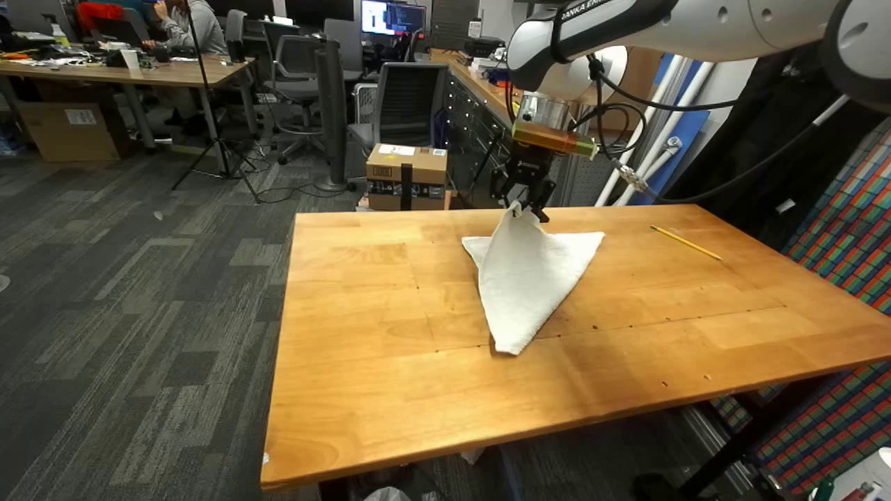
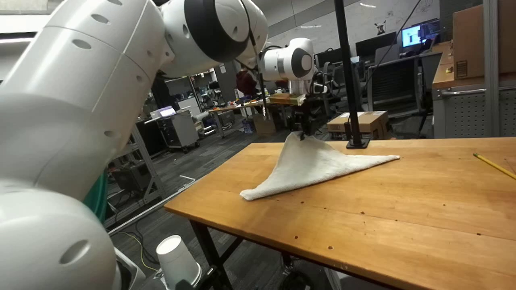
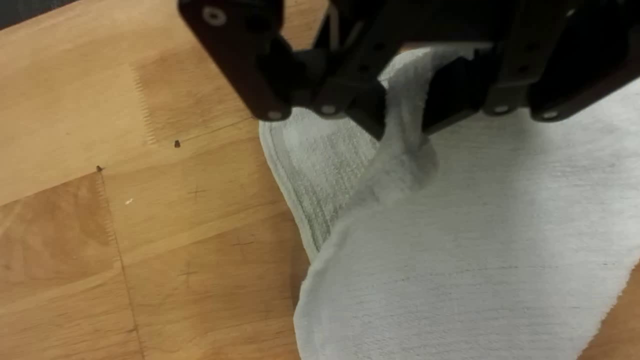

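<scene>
A white cloth (image 1: 527,280) lies on the wooden table with one part lifted into a peak. My gripper (image 1: 521,209) is shut on that raised part, above the table toward its back edge in exterior view 1. From exterior view 2 the cloth (image 2: 314,166) rises like a tent to the gripper (image 2: 302,135), its lower edges resting on the wood. In the wrist view a bunched fold of the cloth (image 3: 408,114) passes between the dark fingers. A flat layer of cloth shows beneath the lifted one.
A yellow pencil (image 1: 685,242) lies on the table (image 1: 359,351) to the right of the cloth in exterior view 1. A black post (image 2: 349,72) stands at the table edge behind the cloth. The table's left and front areas are bare.
</scene>
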